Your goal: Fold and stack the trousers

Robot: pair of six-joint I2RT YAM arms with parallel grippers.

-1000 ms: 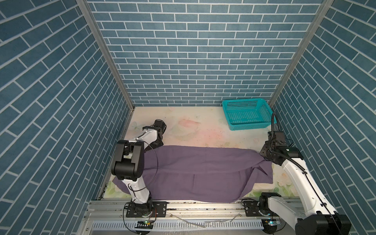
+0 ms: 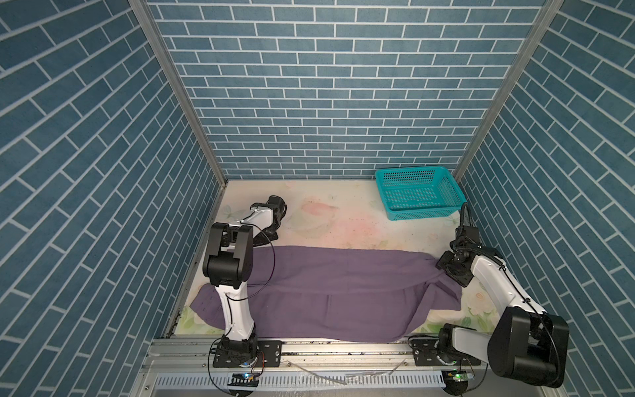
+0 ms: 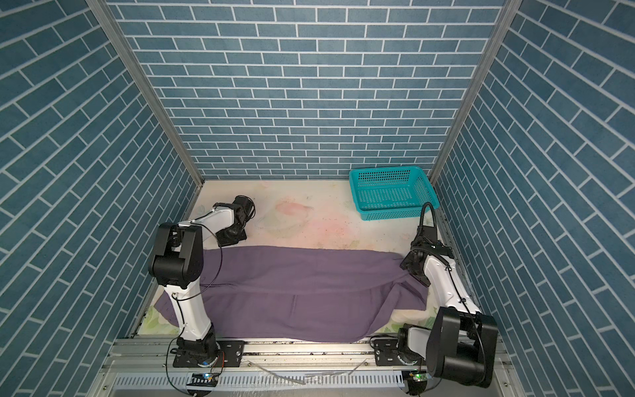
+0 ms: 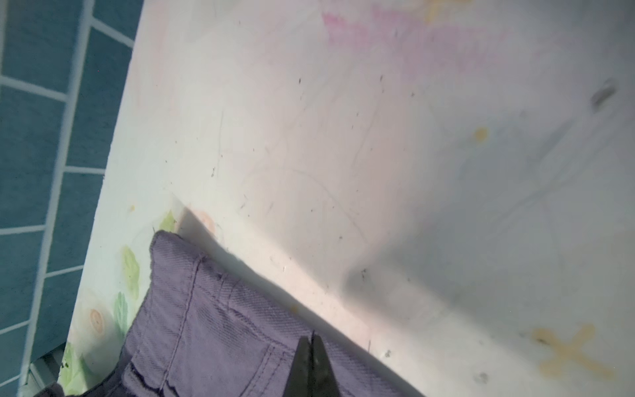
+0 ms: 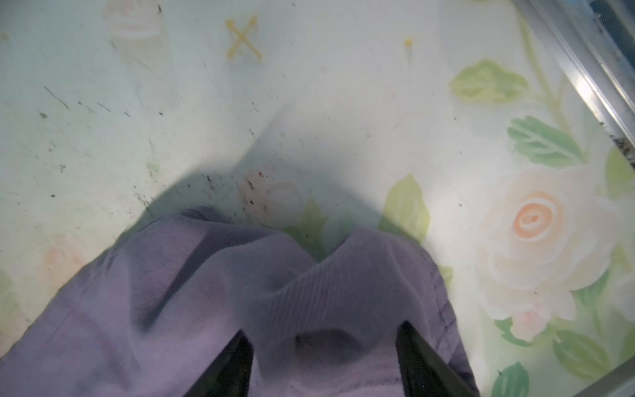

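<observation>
Purple trousers [image 2: 330,297] lie spread across the front of the table, with a crumpled, turned-over part at their right end. In the left wrist view my left gripper is shut, its tips together over the trousers' edge [image 4: 198,317]; nothing shows between them. At the right end, my right gripper stands open above raised folds of the purple cloth [image 5: 344,284], one finger [image 5: 228,370] on either side of a fold. Whether the fingers touch the cloth, I cannot tell.
An empty teal basket [image 2: 420,192] stands at the back right. The pale, flowered tabletop [image 2: 330,218] is bare behind the trousers. Tiled walls [image 2: 330,132] close in the back and sides.
My left arm has shifted slightly to the right and away from the front. The right arm has bent, its elbow drawing in, while its gripper stays near the trousers' right end. The trousers lie unchanged.
</observation>
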